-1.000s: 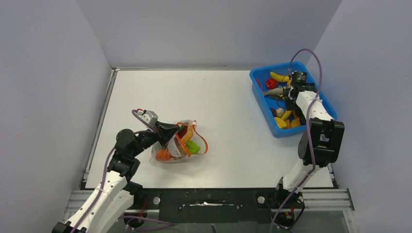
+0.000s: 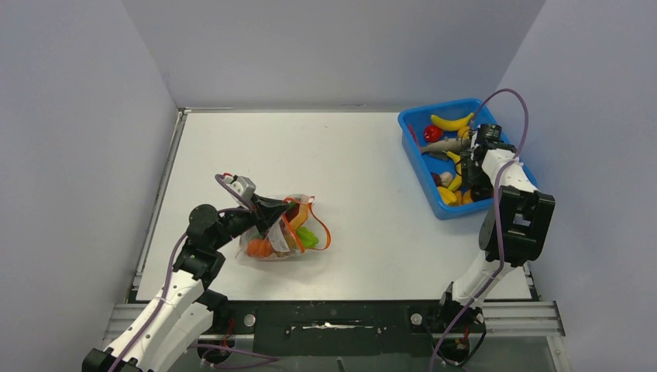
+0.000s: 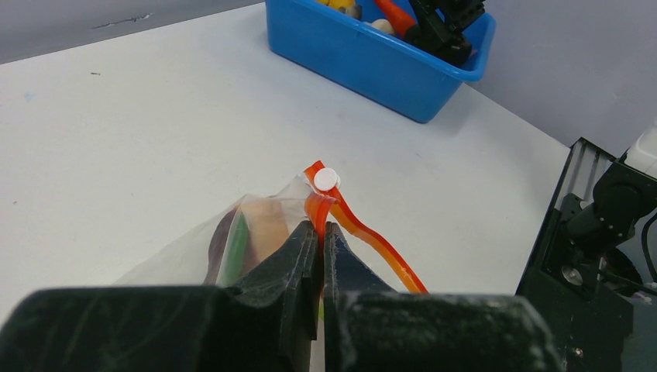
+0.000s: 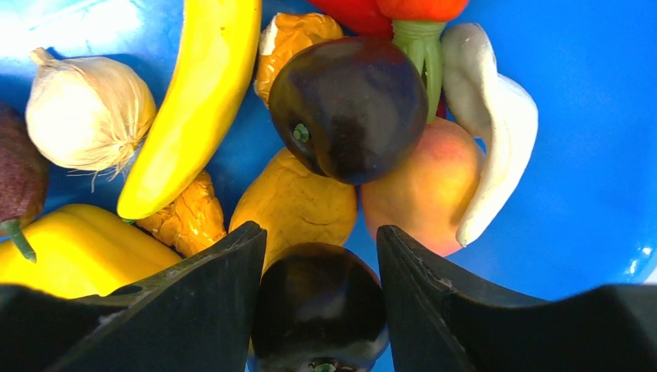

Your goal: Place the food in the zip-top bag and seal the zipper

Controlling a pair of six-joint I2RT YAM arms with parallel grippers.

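The clear zip bag (image 2: 279, 239), orange along its zipper edges, lies left of centre with several foods inside, among them an orange item (image 2: 259, 248) and a green one (image 2: 307, 237). My left gripper is shut on the bag's orange edge, near a white round slider (image 3: 326, 179). The bag's mouth gapes beside it. Over in the blue bin (image 2: 431, 191), my right gripper has its fingers part spread on both sides of a dark, round eggplant-like food (image 4: 319, 302). Whether the pads press on it cannot be told.
Around the right fingers lie another dark round food (image 4: 349, 110), a peach (image 4: 424, 186), a yellow banana (image 4: 195, 101), a garlic bulb (image 4: 89, 112) and a yellow pepper (image 4: 85, 252). The white table (image 2: 364, 186) between bag and bin is clear.
My right arm has shifted slightly right and toward the front within the bin. The left gripper and bag edge moved a little over the last second.
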